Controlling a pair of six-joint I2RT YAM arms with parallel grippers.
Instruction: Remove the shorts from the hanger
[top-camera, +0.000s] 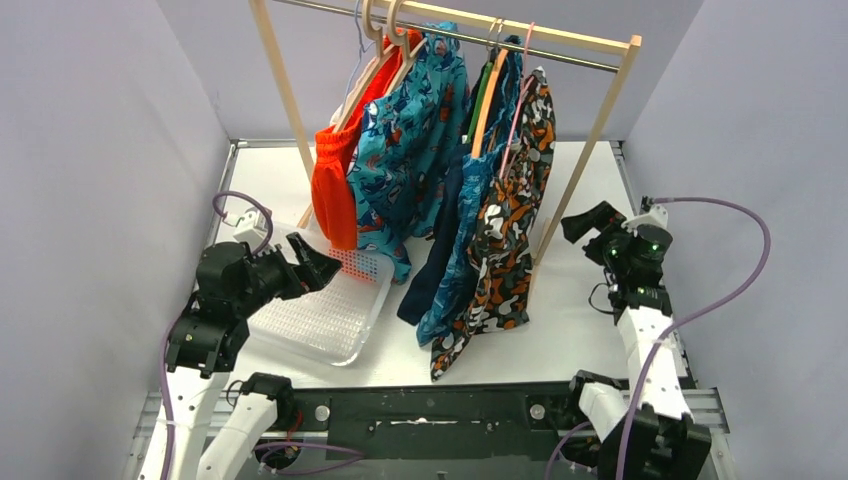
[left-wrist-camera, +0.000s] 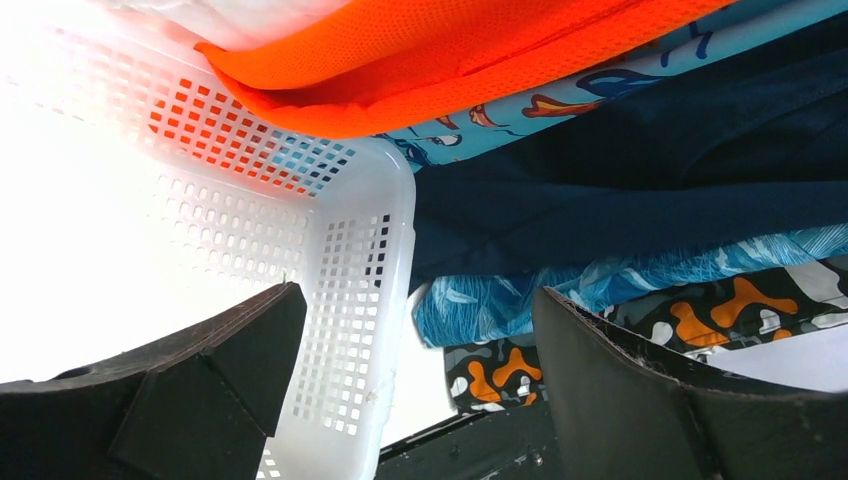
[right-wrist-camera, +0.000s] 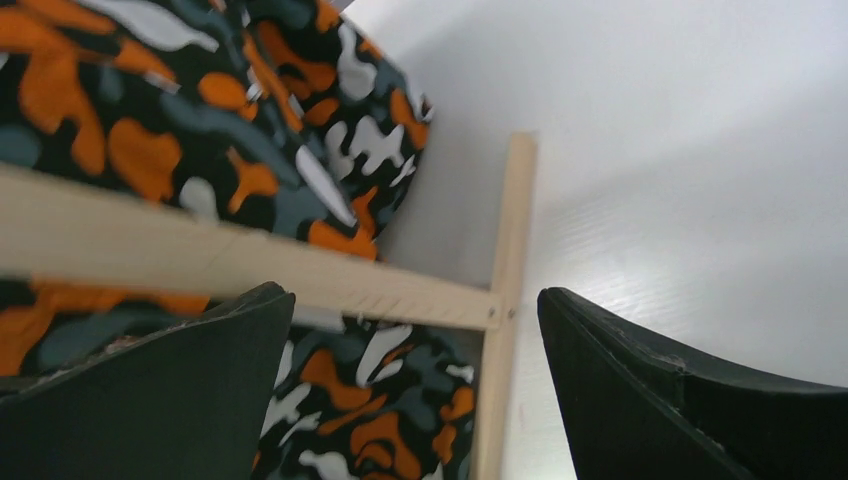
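Several shorts hang on hangers from the rack's metal rail (top-camera: 460, 37). From left to right I see orange shorts (top-camera: 336, 187), teal patterned shorts (top-camera: 405, 150), dark navy ones (top-camera: 432, 275), blue patterned shorts (top-camera: 462, 270) and camouflage shorts (top-camera: 510, 225) on a pink hanger (top-camera: 518, 110). My left gripper (top-camera: 318, 262) is open above the white basket, left of the clothes, with nothing between its fingers. Beyond the rack's right post, my right gripper (top-camera: 592, 225) also stands open and empty; the right wrist view shows the camouflage fabric (right-wrist-camera: 380, 400) behind its left finger.
A white perforated basket (top-camera: 372, 315) lies at the left under the orange shorts. The rack's wooden right post (top-camera: 590, 150) stands between the clothes and my right arm; a wooden bar (right-wrist-camera: 400, 285) crosses the right wrist view. White table is free at the right.
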